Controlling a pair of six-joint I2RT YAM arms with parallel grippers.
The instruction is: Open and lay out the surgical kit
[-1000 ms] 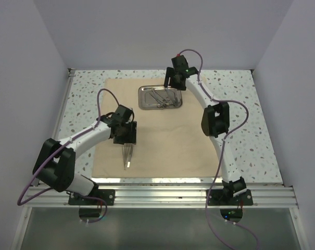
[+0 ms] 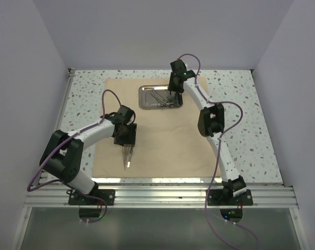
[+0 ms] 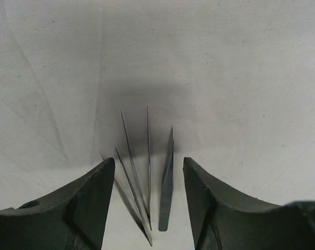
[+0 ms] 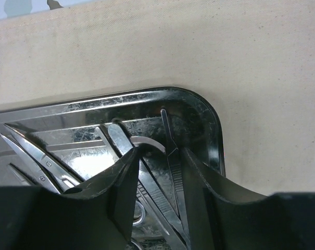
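Observation:
In the right wrist view, my right gripper is part open over the corner of the metal tray (image 4: 170, 95). A slim metal instrument (image 4: 172, 152) with a ridged grip lies between its fingers, close to the right one; I see no firm hold. Beside it rest another ridged instrument (image 4: 117, 134) and scissors (image 4: 48, 161). On the cloth at the left, my left gripper stands open above laid-out instruments: a broad flat one (image 3: 167, 198) and several thin pointed ones (image 3: 132, 166). Nothing is gripped there.
The beige cloth (image 2: 167, 151) is bare across its middle and right. Speckled table surface (image 2: 246, 130) borders it on both sides. The tray stands near the cloth's far edge, its rim raised around the instruments.
My right gripper has moved slightly down at the tray's right end, and its fingers have come closer together. The left arm's elbow has shifted right while its gripper stayed nearly in place, its fingers narrower.

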